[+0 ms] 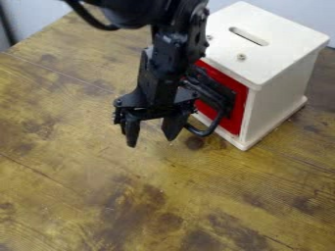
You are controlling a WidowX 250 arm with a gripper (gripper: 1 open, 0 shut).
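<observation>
My black gripper (151, 125) hangs open low over the wooden table, just left of the white wooden box (277, 69), with nothing visible between its fingers. The box has a slot in its top and a red front panel (226, 125) carrying a black fitting with a curved black handle. My arm hides part of that red front.
The wooden table (92, 186) is bare to the left of and in front of the box. A pale wall runs behind the table at the back.
</observation>
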